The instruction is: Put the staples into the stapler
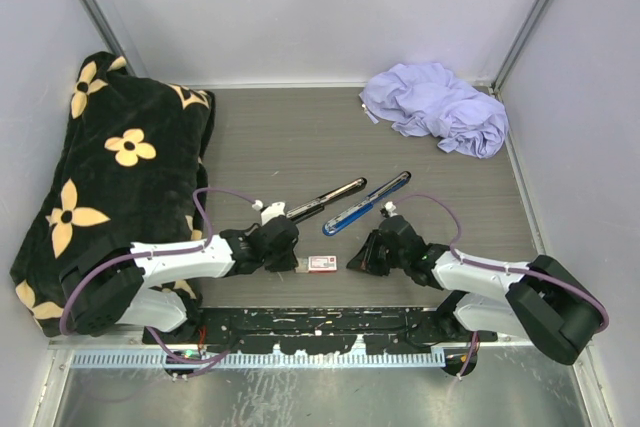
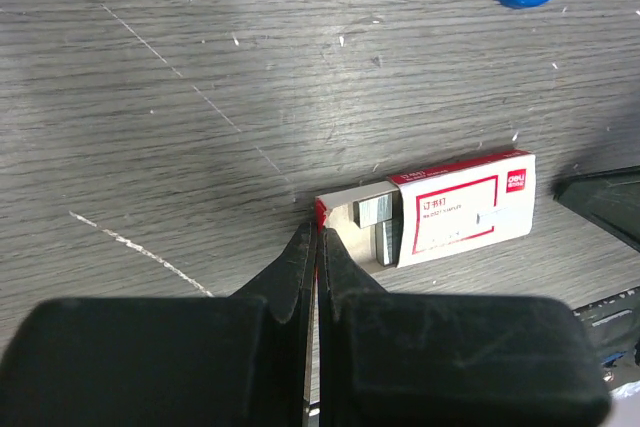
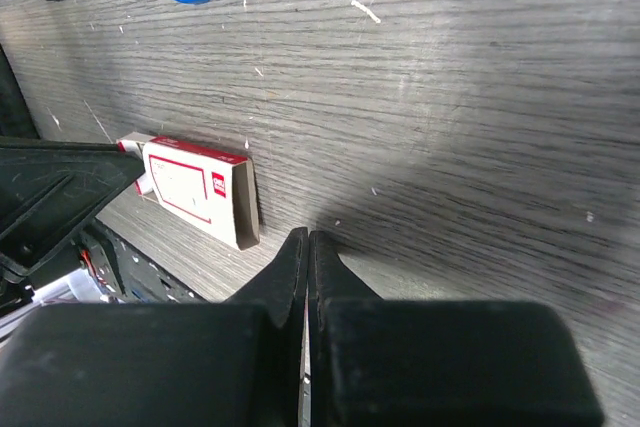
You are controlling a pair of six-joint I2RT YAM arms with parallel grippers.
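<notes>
A white-and-red staple box [image 1: 322,263] lies on the table, its inner tray slid partly out of the left end, showing metal staples [image 2: 374,210]. My left gripper is shut at that tray end, apparently on its thin edge. My right gripper is shut with nothing visible between its fingers, just right of the box and apart from it. A black stapler [image 1: 330,196] and a blue stapler [image 1: 355,212] lie behind the box.
A black flowered cushion [image 1: 130,147] fills the left side. A crumpled lilac cloth [image 1: 440,107] lies at the back right. The middle back of the table [image 1: 285,132] is clear.
</notes>
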